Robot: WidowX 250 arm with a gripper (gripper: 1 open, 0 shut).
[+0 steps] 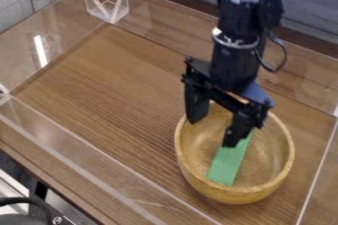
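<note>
My black gripper [227, 111] hangs from the top centre, low over the back part of a yellow bowl [199, 168], its fingers standing open and apart. A flat green block [227, 166] lies inside the bowl, just in front of the gripper, with nothing visible between the fingers. The far part of the bowl is partly hidden by the gripper.
The wooden table [93, 101] is clear to the left. A small clear wire-like or plastic holder [103, 4] stands at the back left. The bowl sits near the right front, close to the table's edge.
</note>
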